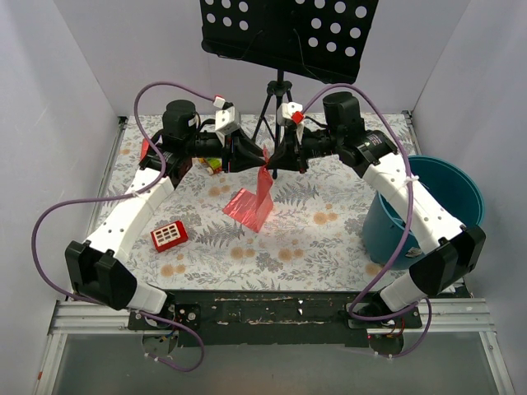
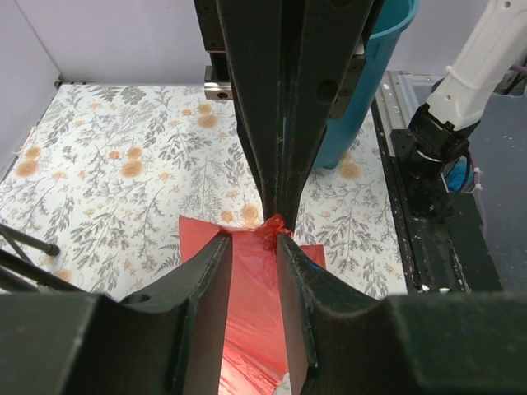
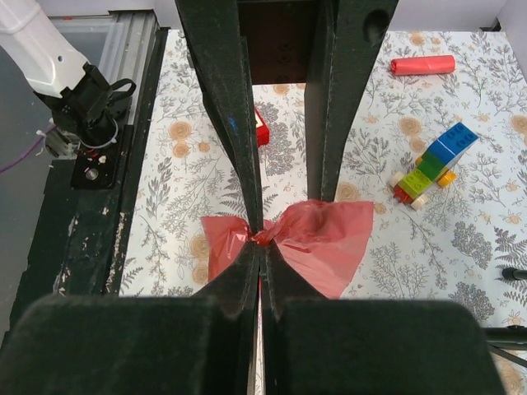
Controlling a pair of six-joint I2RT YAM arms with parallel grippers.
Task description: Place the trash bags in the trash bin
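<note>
A thin red trash bag (image 1: 251, 206) hangs at the table's middle, its lower part reaching toward the cloth. My right gripper is shut on its gathered top edge. From the left, my left gripper is right up at it. Its two fingers stand apart, with the bag's upper edge between them. In the right wrist view, one left finger (image 3: 244, 164) is close to the pinched spot and the other lies farther along the bag. The teal trash bin (image 1: 381, 226) is at the right, partly covered by the right arm.
A red roll (image 3: 422, 65) and a toy of coloured blocks (image 3: 435, 164) lie on the patterned cloth. A red box with pale squares (image 1: 170, 236) sits at left. Behind the grippers stands a black music stand (image 1: 280, 86). Cloth in front of the bag is free.
</note>
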